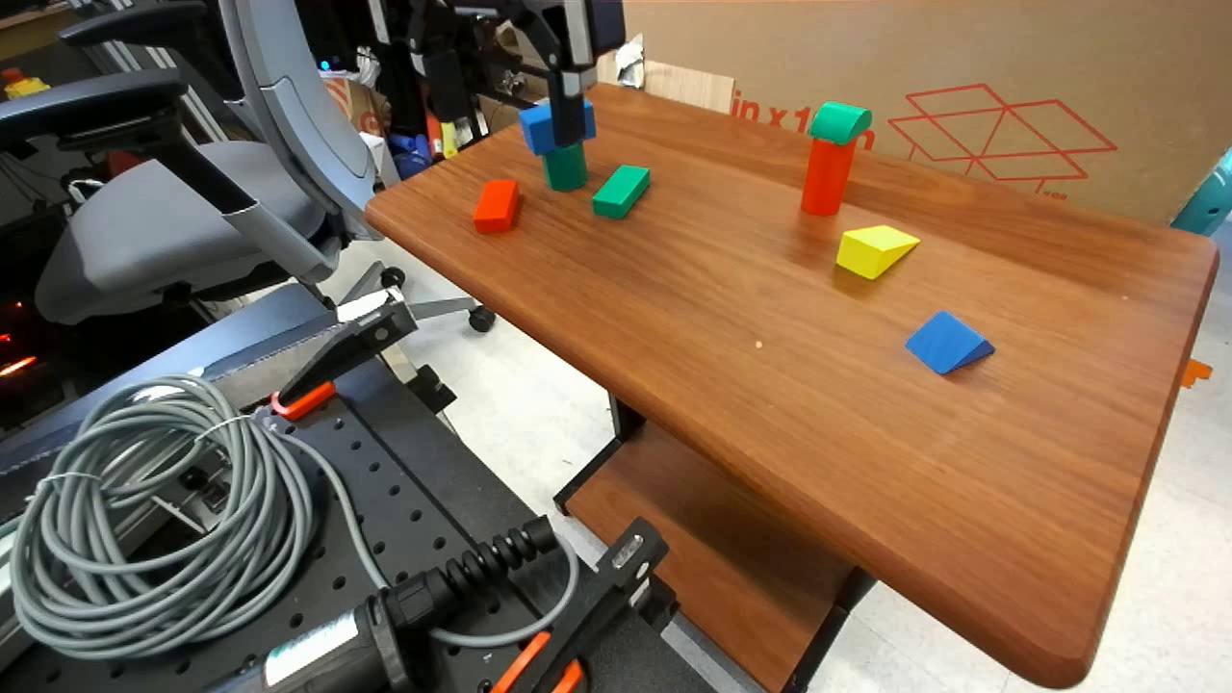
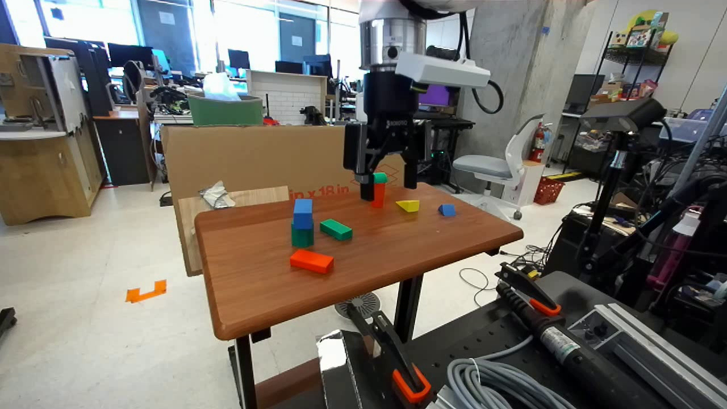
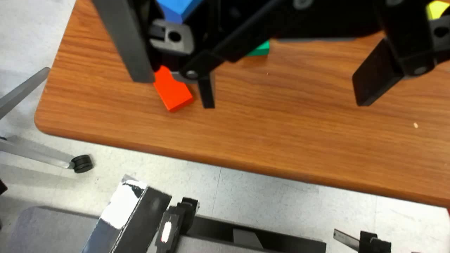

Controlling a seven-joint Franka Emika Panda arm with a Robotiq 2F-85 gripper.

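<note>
My gripper (image 2: 388,191) hangs above the table, its fingers wide apart with nothing between them; in the wrist view its fingers (image 3: 377,76) frame bare wood. A blue block (image 2: 303,213) rests on a green cylinder (image 2: 303,236) toward one end of the table. Close to that stack lie a green block (image 2: 335,229) and a red block (image 2: 312,260). Elsewhere a red cylinder (image 1: 827,178) stands upright with a green half-round (image 1: 839,122) on top. Nearby are a yellow wedge (image 1: 875,249) and a blue triangular block (image 1: 949,343).
The wooden table (image 1: 716,381) is bare along its front and middle. A cardboard sheet (image 2: 238,157) stands behind it. Along the front side is a black bench (image 1: 381,462) with clamps and a coiled grey cable (image 1: 277,520).
</note>
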